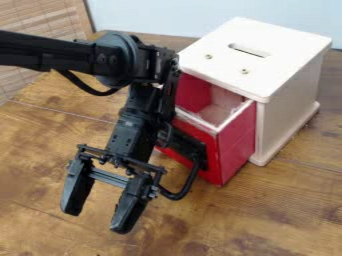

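Observation:
A white wooden box [285,85] with a slot and two screws on top stands at the right of the camera view. Its red front [231,150] is pulled out, showing a red and pale interior, partly hidden behind the black arm. My gripper [100,205] points down and toward the front left, open and apart from the box, with nothing between its fingers.
The wooden table [254,220] is clear in front and to the left. A bamboo mat or panel [27,80] is at the far left, and a pale wall [160,15] is behind.

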